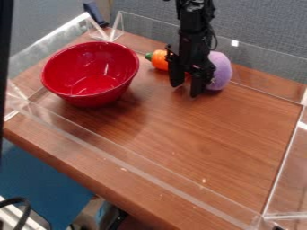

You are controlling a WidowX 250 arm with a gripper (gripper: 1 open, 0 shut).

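A black gripper (189,74) hangs over the back of the wooden table, its fingers low beside a purple rounded object (220,72) to its right and an orange vegetable-like object (159,60) behind it to the left. The gripper partly hides both objects. Whether its fingers are open or closed, or hold anything, is hard to make out. A red bowl (90,90) sits at the left of the table.
Clear plastic walls (276,171) border the wooden table (192,162). The middle and front of the tabletop are bare. A grey padded wall (258,36) stands behind.
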